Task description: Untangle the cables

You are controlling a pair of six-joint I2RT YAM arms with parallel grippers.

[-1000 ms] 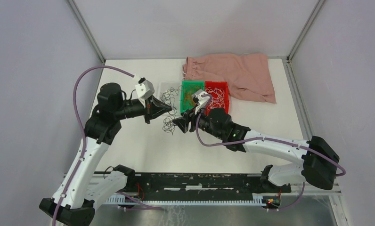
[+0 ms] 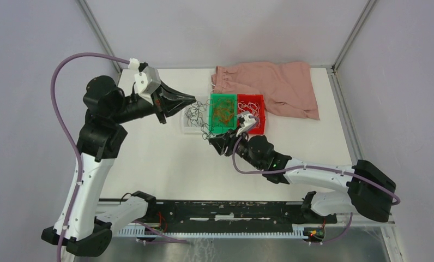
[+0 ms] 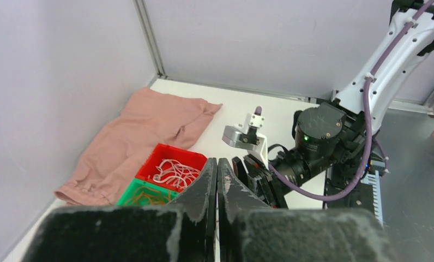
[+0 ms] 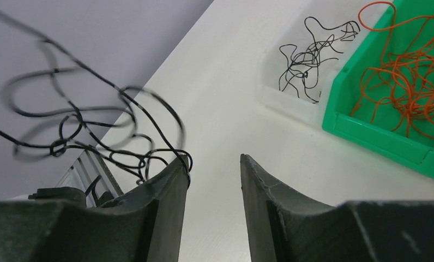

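Note:
A tangle of black cable [image 2: 204, 123] hangs between my grippers, over the white bin [image 2: 190, 125]. My left gripper [image 2: 193, 100] is high at upper left, shut on the cable; in the left wrist view its fingers meet, the cable mostly hidden behind them. My right gripper [image 2: 215, 143], lower and to the right, has its fingers apart, with the cable caught on the left finger, running up from it in the right wrist view as blurred loops. More black cable [image 4: 307, 60] lies in the white bin.
A green bin [image 2: 223, 125] with orange cables and a red bin [image 2: 257, 125] with white cables stand alongside. A pink cloth [image 2: 275, 87] lies behind them. The table's front and left are clear.
My left gripper has risen and moved back and leftward. My right gripper has shifted slightly rightward. The cable between them is stretched higher and farther apart.

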